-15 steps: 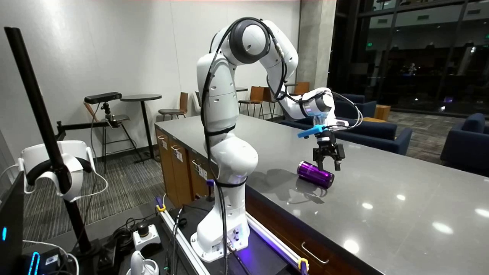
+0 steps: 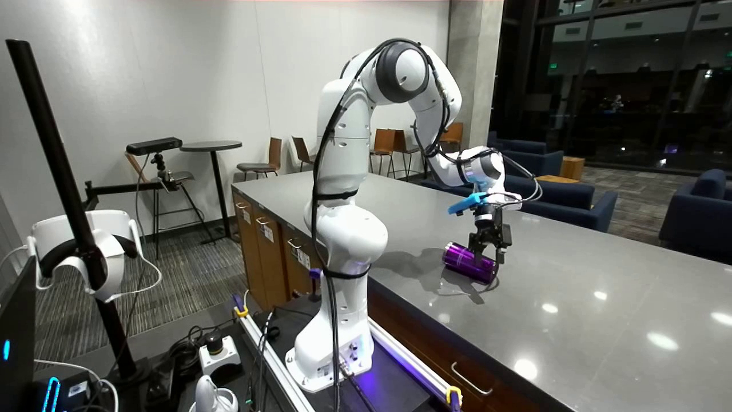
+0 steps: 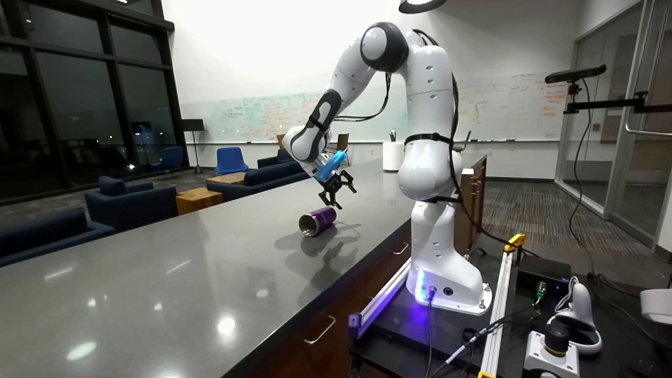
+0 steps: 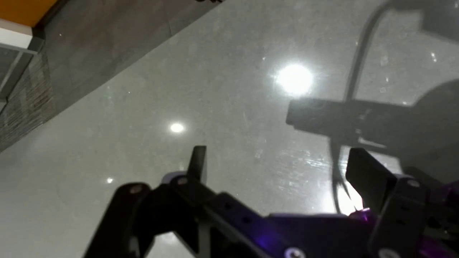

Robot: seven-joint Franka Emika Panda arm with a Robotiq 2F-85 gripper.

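Note:
A shiny purple tumbler (image 2: 461, 261) lies on its side on the grey countertop, its open mouth visible in exterior view 2, where the tumbler (image 3: 322, 218) shows a silver rim. Above one end of it, my gripper (image 2: 490, 257) points down with its fingers spread. In exterior view 2 the gripper (image 3: 345, 196) also appears open. The wrist view shows the gripper with a wide gap and bare counter seen through it. Only slivers of purple tumbler (image 4: 450, 193) show there, by the right-hand finger; whether that finger touches it I cannot tell.
Around the tumbler the countertop (image 2: 583, 295) is clear. Its front edge runs above wooden drawers, close to the arm's base. A white container (image 3: 393, 156) stands at the far end of the counter. Dark blue armchairs (image 3: 132, 201) sit beyond it.
The arm has leaned to the right and my gripper is slightly lower, its fingers now close by the tumbler's end in exterior view 1. The tumbler has hardly shifted.

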